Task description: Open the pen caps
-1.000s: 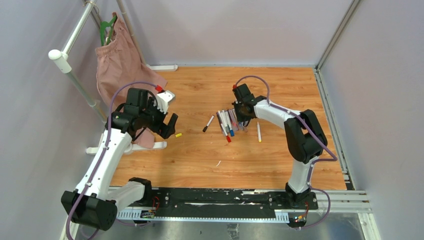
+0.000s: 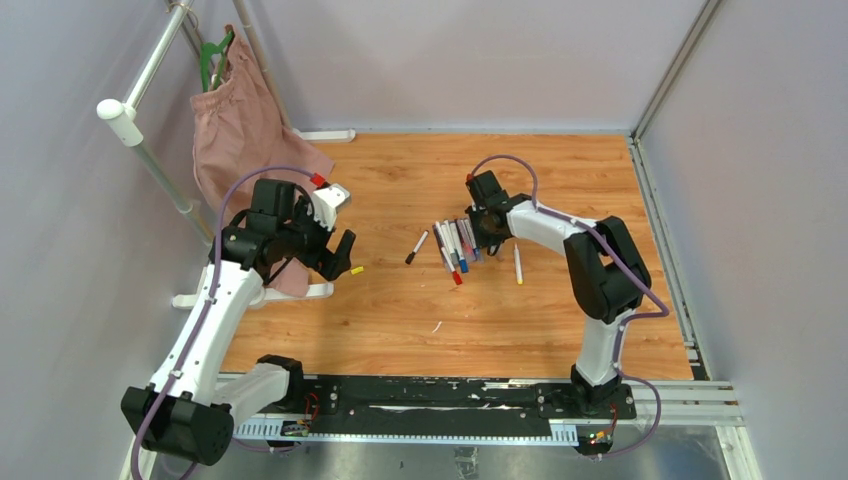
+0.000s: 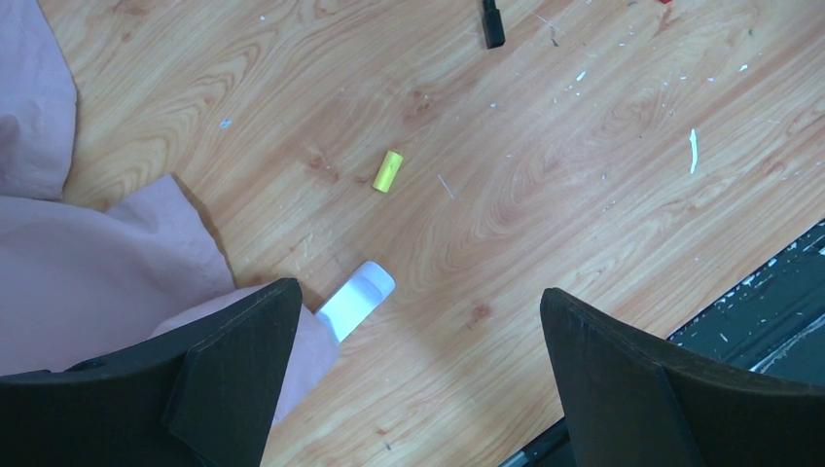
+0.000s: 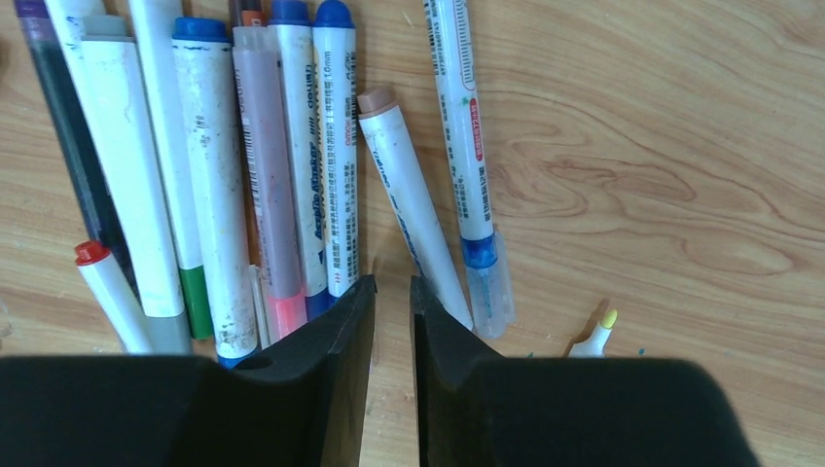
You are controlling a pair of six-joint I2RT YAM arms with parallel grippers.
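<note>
Several capped markers lie side by side as a row (image 2: 452,243) near the table's middle. Over the row's right end is my right gripper, its fingers a narrow gap apart and only bare wood showing between them. Just right of that gap lies a white marker with a brown end (image 4: 413,199), its lower end against or behind the right finger. Further right is a white marker with a clear-blue cap (image 4: 467,146). A bare yellow nib (image 4: 607,320) shows on an uncapped pen (image 2: 518,264). My left gripper stands wide open, empty, above the table's left side.
A loose yellow cap (image 3: 387,171) rests near the left gripper. One marker with a black end (image 2: 416,248) lies apart, left of the row. Pink cloth (image 2: 240,140) hangs from a white rack at the left. The front table area is clear apart from small scraps.
The right gripper and arm have shifted slightly left over the row's right end, and the markers there have moved a little. My left gripper has barely moved.
</note>
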